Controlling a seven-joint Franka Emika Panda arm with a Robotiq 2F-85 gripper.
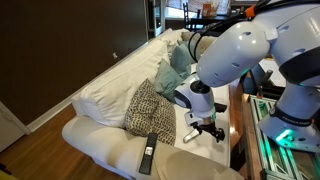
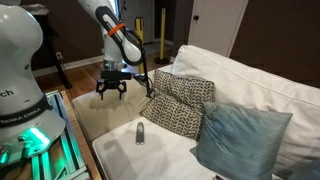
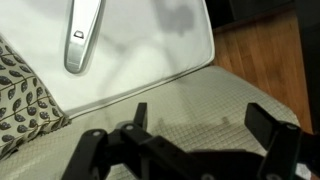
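Note:
My gripper stands open over the couch, its two black fingers wide apart and only pale cloth visible between them. A silver-grey remote lies on the white seat, ahead of the fingers and to the left in the wrist view. The same remote shows in exterior view 2, apart from the gripper. On the near armrest in exterior view 1 lies a black remote, to the left of the gripper.
A patterned pillow leans by the armrest. Teal pillows rest farther along the white couch back. Wooden floor shows past the seat's edge. Between the silver-grey remote and the teal pillows, some seat is bare.

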